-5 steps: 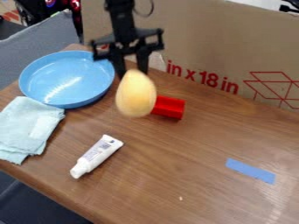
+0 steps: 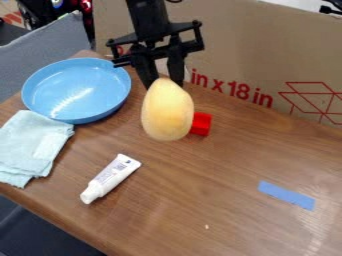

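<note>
My black gripper [image 2: 156, 62] hangs at the top centre, over a pale yellow oval object [image 2: 167, 110] that is raised in front of it. The fingertips are largely hidden behind that object, so their grip on it is hard to see. A red object [image 2: 201, 124] lies on the table behind the yellow one, partly covered by it. A blue plate [image 2: 76, 88] is to the left. A white tube [image 2: 110, 178] lies in the front middle.
A folded light blue cloth [image 2: 30, 147] is at the left edge. A blue strip [image 2: 286, 195] lies on the right. A cardboard box [image 2: 278, 70] stands along the back. The right and front of the table are mostly clear.
The gripper and yellow object have shifted slightly since a second ago; the yellow object now sits a little right and lower than it did then, covering more of the red object.
</note>
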